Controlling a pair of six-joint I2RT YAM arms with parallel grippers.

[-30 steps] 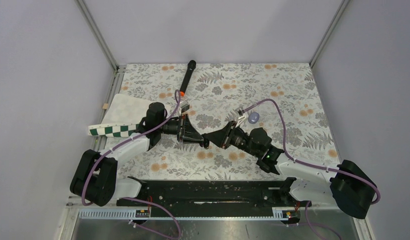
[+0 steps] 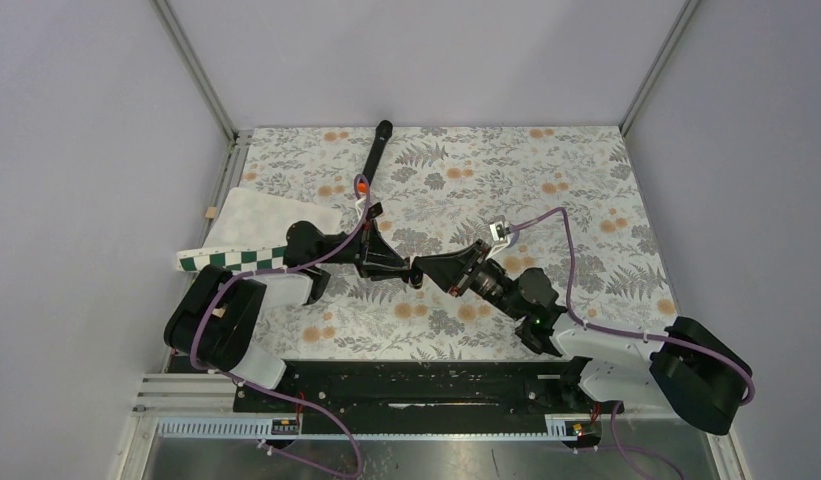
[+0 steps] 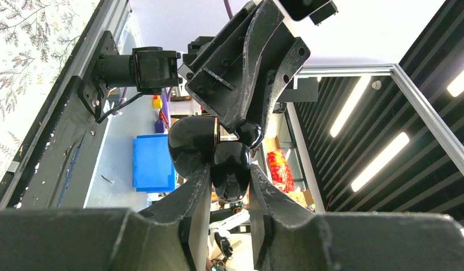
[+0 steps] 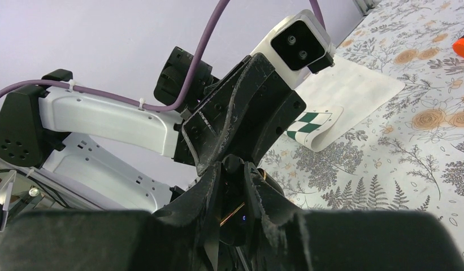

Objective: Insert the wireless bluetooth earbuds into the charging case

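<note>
At the centre of the top view my left gripper [image 2: 404,268] and right gripper [image 2: 421,266] meet over the cloth. In the left wrist view, my left fingers are shut on a glossy black piece [image 3: 230,169], the charging case or part of it, with a rounded lid-like part beside it. The right gripper's tips hold a small dark piece [image 3: 248,133] just above, touching it. The right wrist view shows my right fingers shut on that small piece [image 4: 233,164], an earbud by its look, over the case [image 4: 234,226]. Whether it sits inside the case is hidden.
A black microphone [image 2: 378,150] with an orange end lies at the back. A white sheet [image 2: 266,210] with a green checked edge lies at the left. The floral cloth is mostly clear at the back right.
Since about a second ago both arms have shifted a little rightward, still meeting at the centre; the left wrist has turned slightly.
</note>
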